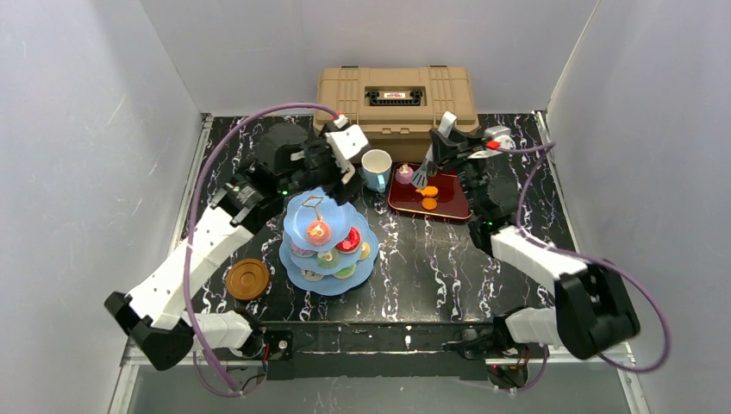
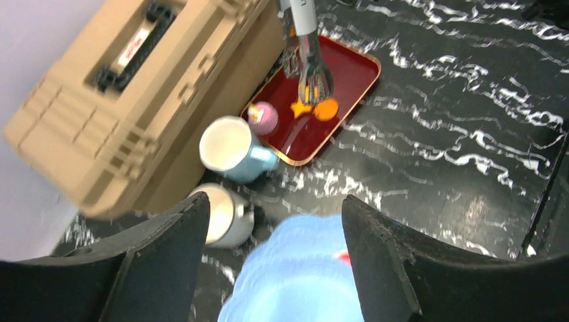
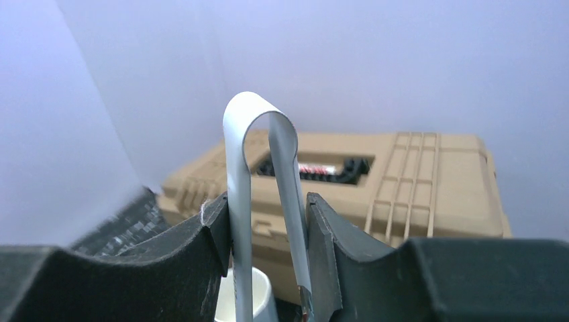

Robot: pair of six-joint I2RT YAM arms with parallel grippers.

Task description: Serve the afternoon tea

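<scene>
In the top view, a dark red tray holds a pink cupcake and orange sweets. My right gripper is shut on silver tongs. The slotted tong ends hang over the tray, spread apart; I cannot tell whether they touch a sweet. My left gripper stands open with nothing between its fingers, above the blue tiered stand and near the cups. A light blue cup stands left of the tray. Beside it a white cup shows in the left wrist view.
Along the back wall stands a large tan case, close behind the cups and tray. Several cakes sit on the stand's tiers. A round brown coaster lies at front left. The dark marble table is clear at front right.
</scene>
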